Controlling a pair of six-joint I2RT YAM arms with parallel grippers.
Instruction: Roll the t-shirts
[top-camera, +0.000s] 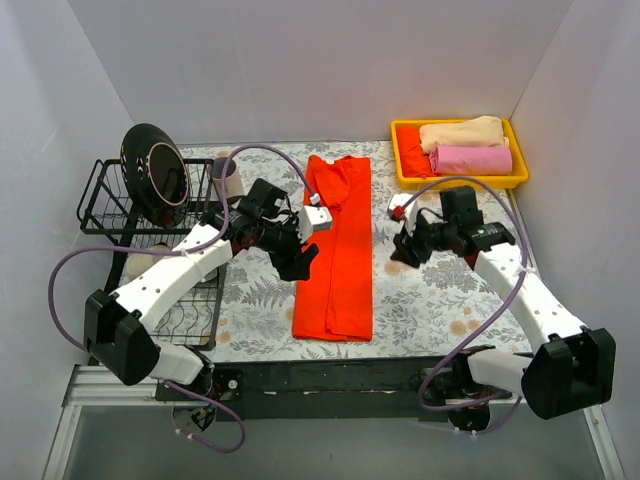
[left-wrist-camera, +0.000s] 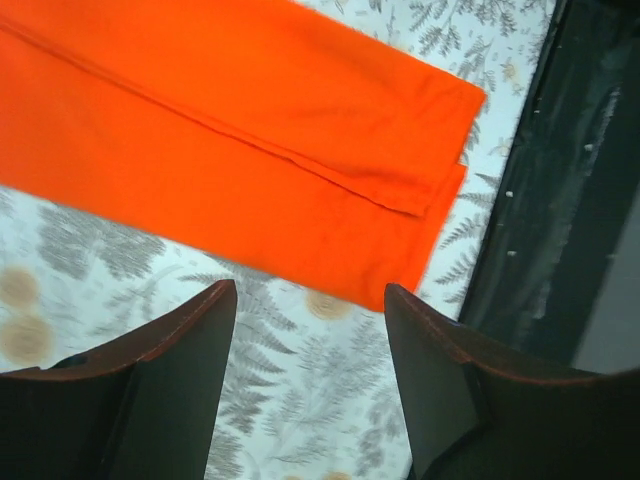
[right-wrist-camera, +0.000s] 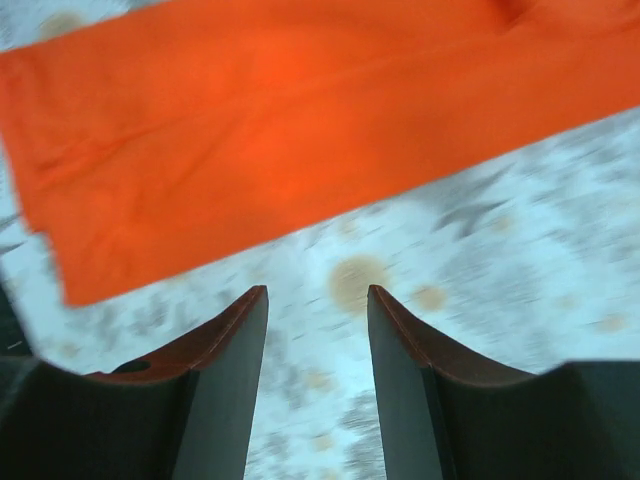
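Observation:
An orange t-shirt (top-camera: 340, 280) lies flat as a long folded strip in the middle of the table, its bunched top end toward the back. My left gripper hangs open just left of it, with the shirt's front end and the table edge beneath in the left wrist view. My right gripper stands open to the right of the shirt, over bare tablecloth, nothing between its fingers.
A yellow tray (top-camera: 403, 184) at the back right holds orange, cream and pink rolled cloths. A dish rack (top-camera: 110, 230) with a dark pan (top-camera: 150, 175) stands left, a mug (top-camera: 231, 183) beside it. A black edge (top-camera: 320, 375) runs along the front.

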